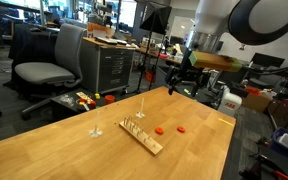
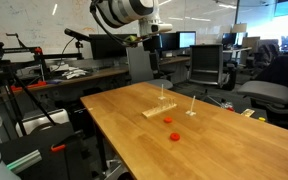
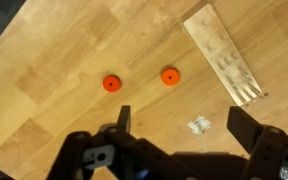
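High over the wooden table, my gripper points down with its fingers wide apart and nothing between them. Below it in the wrist view lie two small red discs, each with a dark centre: one disc (image 3: 111,83) left of the other disc (image 3: 170,76). A pale wooden block (image 3: 223,55) lies to their left, with small upright pegs at one end, seen in exterior view 1. Two thin white posts on small bases stand on the table, the nearer post (image 1: 96,120) and the farther post (image 1: 140,108).
Several red and dark items (image 1: 85,101) sit near the table's far edge. Office chairs (image 1: 49,70) stand beyond it. The table's near left part (image 1: 34,155) is bare in exterior view 1.
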